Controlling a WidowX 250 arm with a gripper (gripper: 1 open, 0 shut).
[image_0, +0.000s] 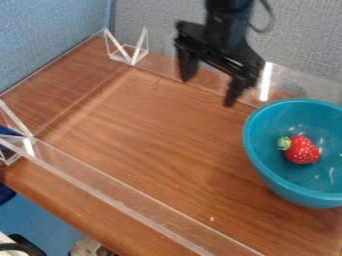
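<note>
My gripper (209, 80), dark and motion-blurred, hangs in the upper middle over the back of the wooden table, open, left of and above the blue bowl. The blue bowl (274, 178) stands at the right side of the table with a red strawberry (303, 153) lying in it, its green top toward the left.
Clear plastic walls (114, 190) with corner brackets (126, 52) edge the table (154, 125). The middle and left of the wooden surface are clear. A grey padded wall stands behind, a blue one at the left.
</note>
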